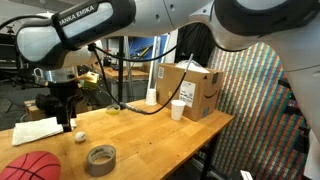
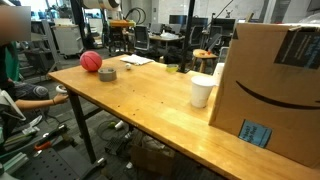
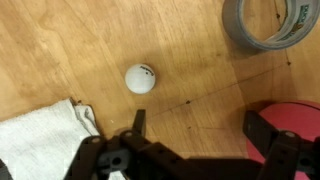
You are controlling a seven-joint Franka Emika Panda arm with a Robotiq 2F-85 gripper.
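My gripper stands open above the table, its two fingers far apart and nothing between them. In the wrist view a small white ball [image 3: 140,78] rests on bare wood, ahead of the left finger. A roll of grey tape [image 3: 262,38] lies at the upper right. The red ball [image 3: 296,122] shows at the right edge, partly behind the right finger. At the lower left is a white cloth [image 3: 45,142]. Exterior view 1 has the gripper [image 1: 69,122] over the table's left part, close to the cloth [image 1: 37,131] and the white ball [image 1: 80,137].
A white cup [image 1: 177,109] and a cardboard box [image 1: 187,90] stand at the table's far right end. A yellow item [image 1: 112,108] sits near the back edge. The table's middle [image 2: 140,88] is clear.
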